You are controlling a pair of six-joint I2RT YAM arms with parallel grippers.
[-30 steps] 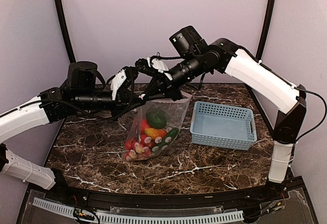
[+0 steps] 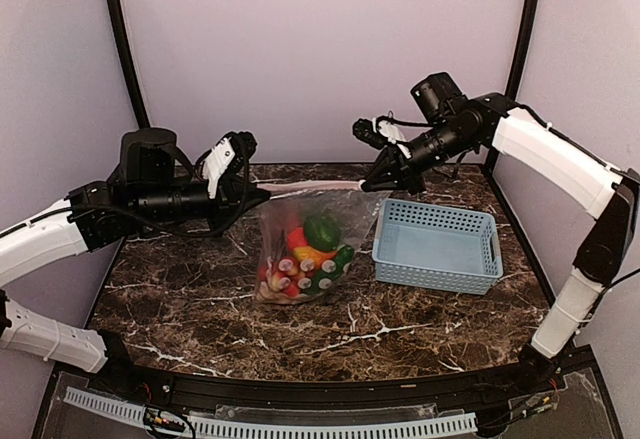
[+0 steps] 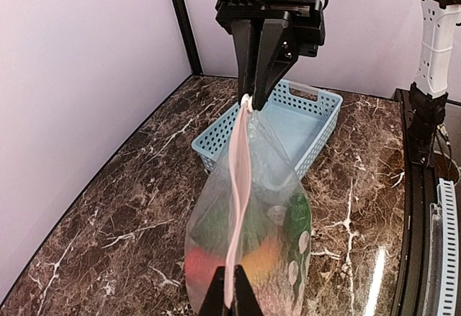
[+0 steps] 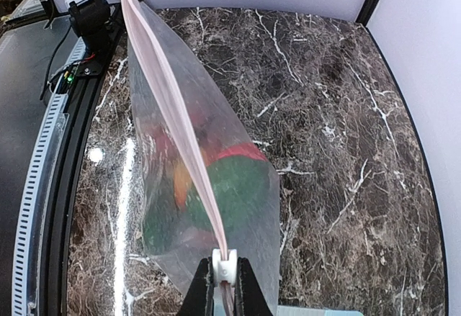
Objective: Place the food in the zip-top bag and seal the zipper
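A clear zip top bag [image 2: 315,214] with a pink zipper strip [image 2: 312,187] hangs between my grippers, holding colorful food such as a dark green piece [image 2: 322,231] and an orange-yellow one [image 2: 313,256]. At the strip's left end, my left gripper is shut on the bag's edge. Near its right end, my right gripper is shut on the white zipper slider [image 4: 226,267]; a short length of strip runs on past the slider between the fingers. The strip is stretched nearly straight, and its two sides lie together in both wrist views.
An empty light blue basket [image 2: 440,244] stands right of the bag, close to it. Free dark marble table [image 2: 190,299] lies to the left and in front. Walls bound the table at the back and both sides.
From beside the left gripper, my right gripper has moved right along the strip with the slider. The left gripper has hardly moved, and the bag has shifted slightly right.
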